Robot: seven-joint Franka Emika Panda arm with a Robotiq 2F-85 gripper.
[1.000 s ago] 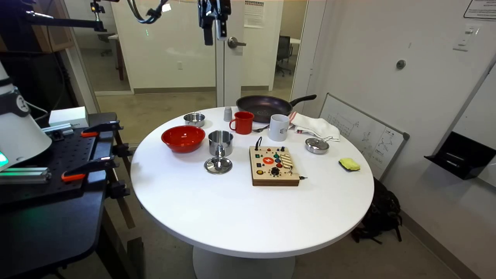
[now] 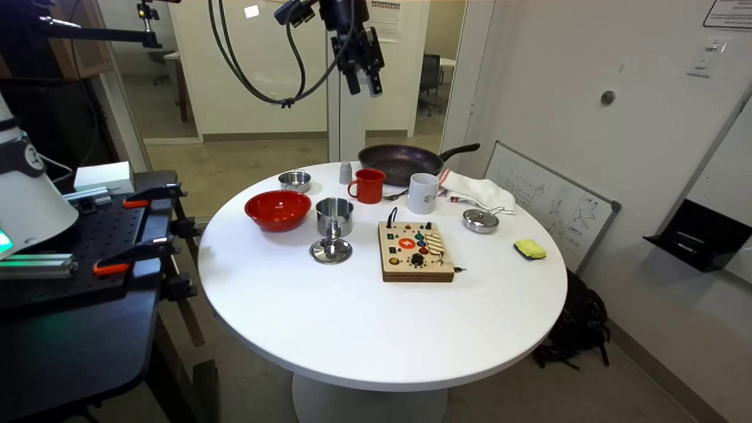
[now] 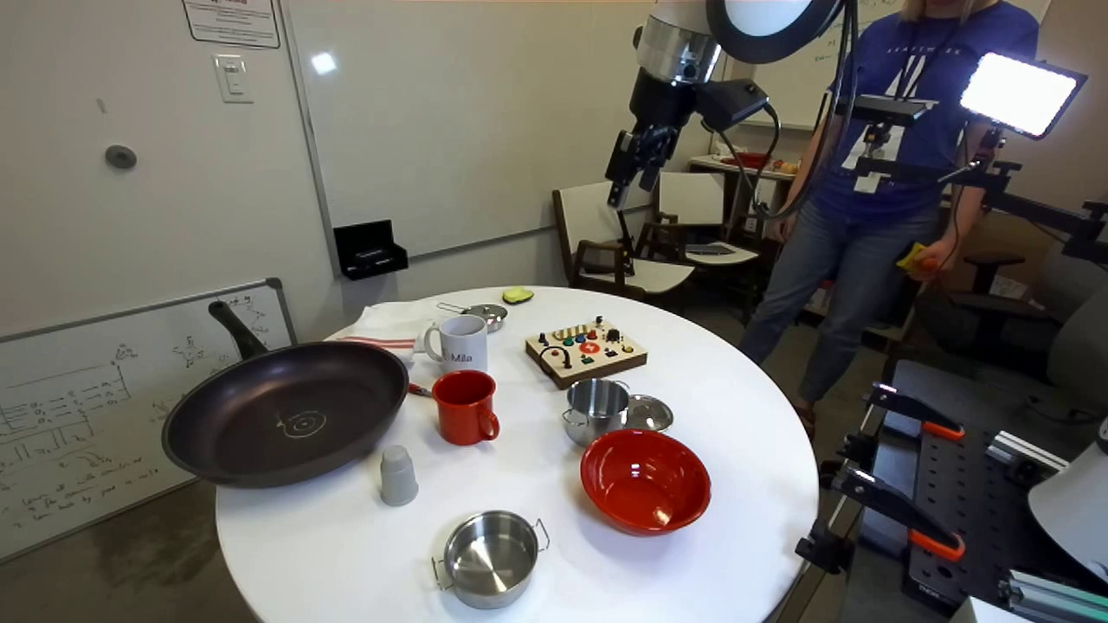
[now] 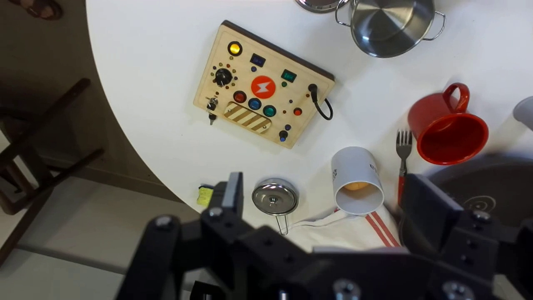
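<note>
High over the white round table (image 2: 303, 317) hangs my gripper (image 2: 363, 91), open and empty, its fingers well apart in the wrist view. Beneath it lies a wooden switch board (image 4: 265, 85) with buttons, a dial and a black cable. A white mug (image 4: 357, 175) with something pale inside, a red mug (image 4: 444, 130) and a fork (image 4: 403, 150) are beside one another. The small lidded pan (image 4: 275, 196) and a yellow-green sponge (image 4: 204, 196) show near the left finger (image 4: 232, 192), far below it. A steel pot (image 3: 596, 410) stands by its lid (image 3: 649, 414) and the red bowl (image 3: 645, 483).
A large black frying pan (image 3: 286, 415) sits by the table's edge, with a striped towel (image 2: 479, 190) nearby. The grey shaker (image 3: 397, 476) and a shallow steel pot (image 3: 491, 559) stand apart. The front of the table is bare. A person (image 3: 893, 156) stands behind.
In exterior view 1 my gripper has moved to the right and somewhat lower, and more of the arm shows. The objects on the table have not moved.
</note>
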